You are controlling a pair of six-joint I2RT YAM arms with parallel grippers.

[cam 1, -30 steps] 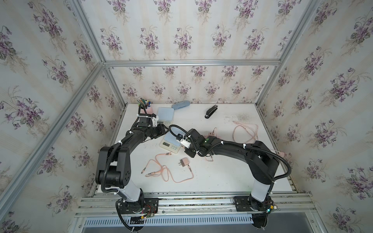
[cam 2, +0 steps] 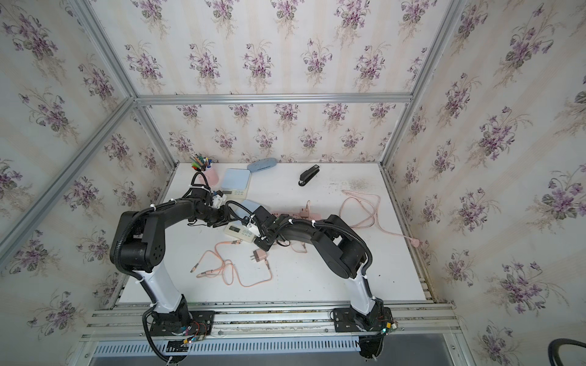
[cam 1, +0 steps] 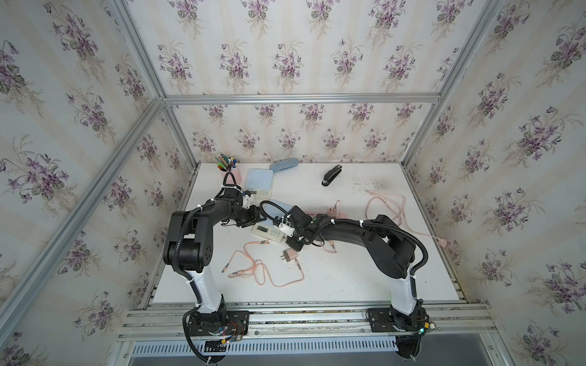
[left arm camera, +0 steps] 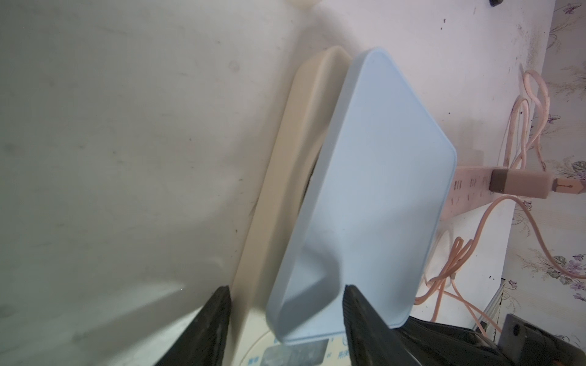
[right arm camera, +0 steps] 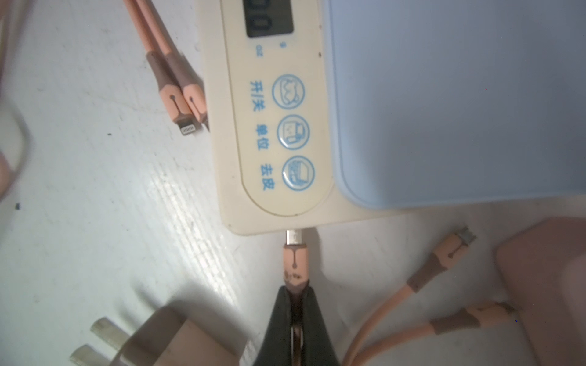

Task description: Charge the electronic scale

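The electronic scale (cam 1: 268,231), cream with a pale blue platform (left arm camera: 372,183), lies mid-left on the table. My right gripper is shut on an orange cable plug (right arm camera: 295,265). The plug's metal tip points at the scale's side edge (right arm camera: 262,227) and meets it in the right wrist view. Part of the metal still shows outside; how deep it sits cannot be told. At the scale's opposite end, my left gripper is part open. One of its fingers (left arm camera: 210,326) is beside the cream side wall, the other over the blue platform.
A pink charger block (cam 1: 290,254) and orange cables (cam 1: 256,268) lie in front of the scale. Behind stand a second blue-topped scale (cam 1: 258,178), a pen cup (cam 1: 235,175) and a blue case (cam 1: 284,164). A black stapler (cam 1: 331,175) lies farther back right. Front right is the right arm, with a pink cable behind it.
The right arm has moved left, bringing its gripper to the scale's edge. My left gripper has come toward the front over the scale's left end. The scale has shifted slightly toward the front.
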